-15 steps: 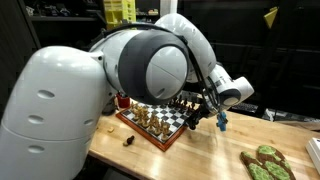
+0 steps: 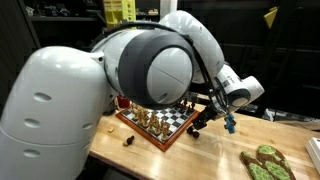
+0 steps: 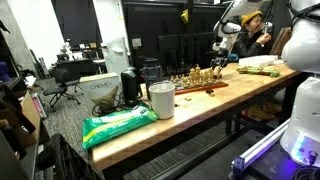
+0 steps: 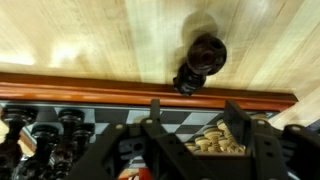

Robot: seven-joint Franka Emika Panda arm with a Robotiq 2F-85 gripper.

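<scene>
A dark brown chess piece (image 4: 205, 55) lies on the light wooden table, just off the reddish-brown edge of the chessboard (image 4: 110, 92). My gripper shows at the bottom of the wrist view with its fingers spread apart. Nothing sits between them, and the loose piece is beyond the fingertips. In exterior view 1 the gripper (image 2: 207, 118) hangs low by the board's right edge, partly hidden by the arm. Dark pieces (image 4: 72, 130) and light pieces (image 4: 215, 138) stand on the board.
Another small dark object (image 2: 129, 141) lies on the table in front of the board. A green and brown item (image 2: 267, 163) rests on the right. Bare table lies between it and the board. A white container (image 3: 162, 99) stands near the table's near end in exterior view 2.
The wrist has shifted slightly to the right in exterior view 1, and the dark piece beside the board shows more clearly. The board and its pieces look unmoved.
</scene>
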